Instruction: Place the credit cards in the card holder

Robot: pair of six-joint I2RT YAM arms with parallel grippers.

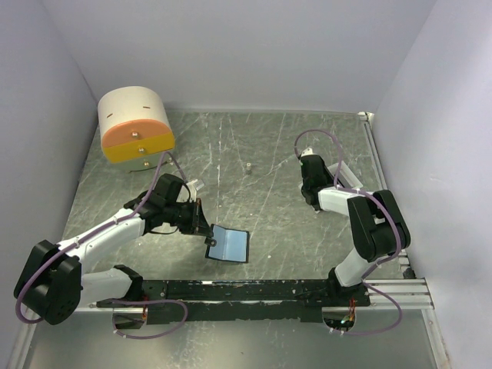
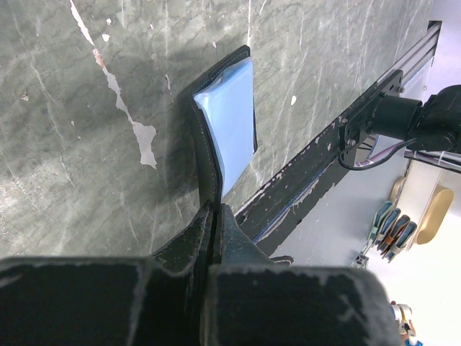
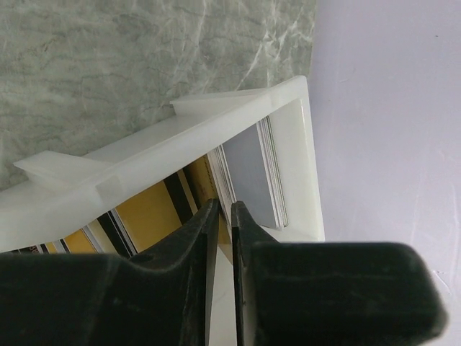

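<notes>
My left gripper (image 1: 201, 231) is shut on the edge of the black card holder (image 1: 235, 244), which has a light blue inside and lies at the front middle of the table; in the left wrist view the holder (image 2: 229, 121) rises from between the fingertips. My right gripper is at a white tray (image 3: 277, 97) of cards on the right. Its fingertips are part open, a narrow gap between them, against a gold card (image 3: 202, 180) beside grey and striped cards. Whether they grip a card is unclear.
A rounded box (image 1: 134, 123) with coloured drawers stands at the back left. A small white object (image 1: 248, 168) lies mid-table. The table's middle is otherwise clear, with walls at the back and sides.
</notes>
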